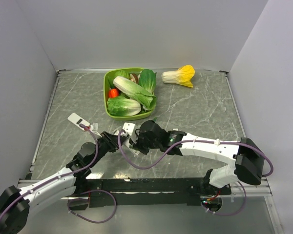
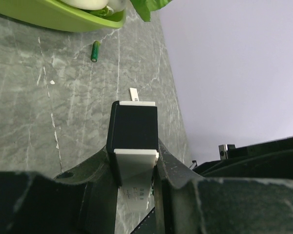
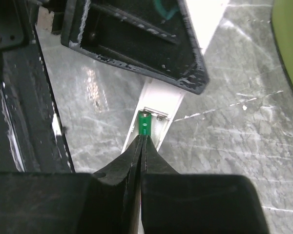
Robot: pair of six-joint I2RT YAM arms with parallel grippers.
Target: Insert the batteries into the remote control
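Observation:
A white remote control (image 3: 163, 97) is clamped in my left gripper (image 1: 121, 137), its open battery compartment facing the right wrist camera. One green battery (image 3: 144, 123) lies in the left slot of that compartment, its upper end near the contact; the slot beside it shows no battery. My right gripper is shut with nothing between its fingers, its tips over the battery's lower part. Whether they touch cannot be told. A second green battery (image 2: 95, 51) rests loose on the table. In the left wrist view the near end of the remote shows as a black-and-white block (image 2: 133, 126).
A green basket (image 1: 107, 100) of vegetables stands behind the grippers. To its right lies a yellow-and-white vegetable (image 1: 180, 76). Another white handheld device (image 1: 78, 121) lies at the left, and a small white piece (image 2: 133, 94) is on the table. The right half is mostly clear.

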